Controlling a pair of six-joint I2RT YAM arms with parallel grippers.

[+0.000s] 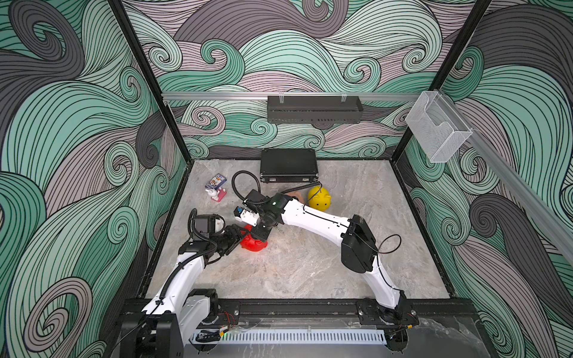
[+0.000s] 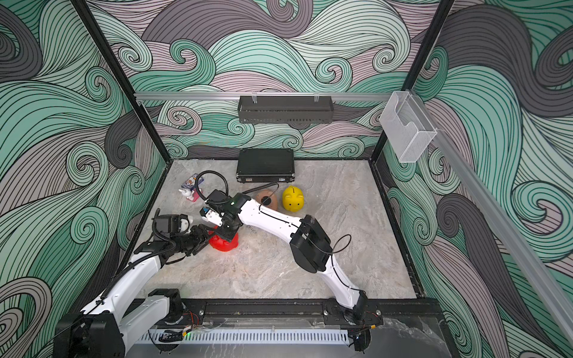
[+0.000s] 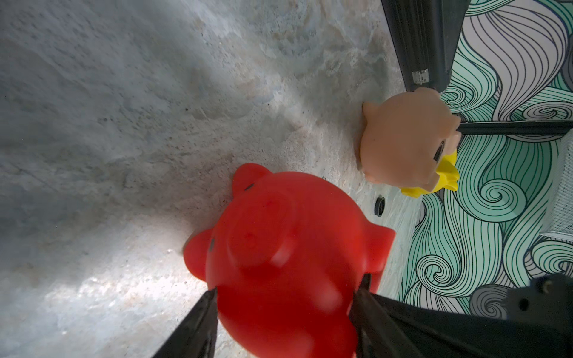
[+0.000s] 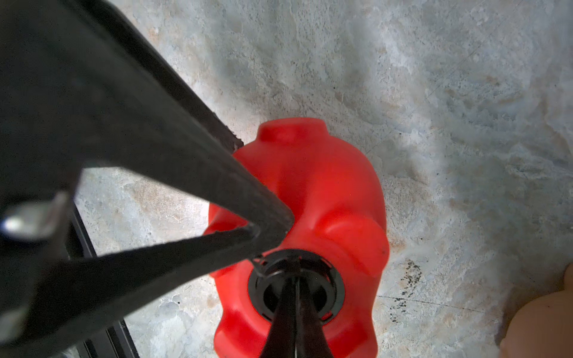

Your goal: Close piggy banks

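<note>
The red piggy bank (image 3: pixel 280 232) lies on its back on the table, a black-rimmed round opening (image 4: pixel 265 292) facing the right wrist camera. My left gripper has fingers either side of it, part open; whether they grip cannot be told. My right gripper is shut, its fingertips at that opening, nothing seen between them. A tan piggy bank (image 3: pixel 403 137) and a yellow piggy bank (image 1: pixel 319 200) stand farther back, the tan one partly hidden by my right arm in the top views.
A black case (image 1: pixel 288 164) sits at the back edge. A small figurine and printed box (image 1: pixel 216 182) are at back left. A small black ring (image 3: pixel 379 205) lies near the tan bank. The table's right side and front are mostly clear.
</note>
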